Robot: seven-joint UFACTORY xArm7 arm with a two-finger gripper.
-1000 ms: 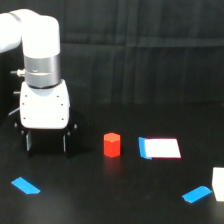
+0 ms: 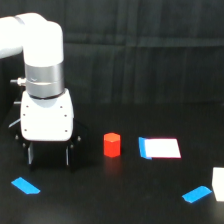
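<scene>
My white gripper point(image 2: 49, 154) hangs low on the left, above the dark table, with its two black fingers apart and nothing visible between them. To its right, a red hexagonal block stands alone, apart from the fingers.
Right of the block lies a white card point(image 2: 164, 148) with red and blue edges. Blue pieces lie at the front left point(image 2: 25, 186) and front right point(image 2: 197, 194). A white object point(image 2: 218, 184) is cut off at the right edge. The middle foreground is clear.
My gripper has moved a little to the right and down. The objects on the table have not moved.
</scene>
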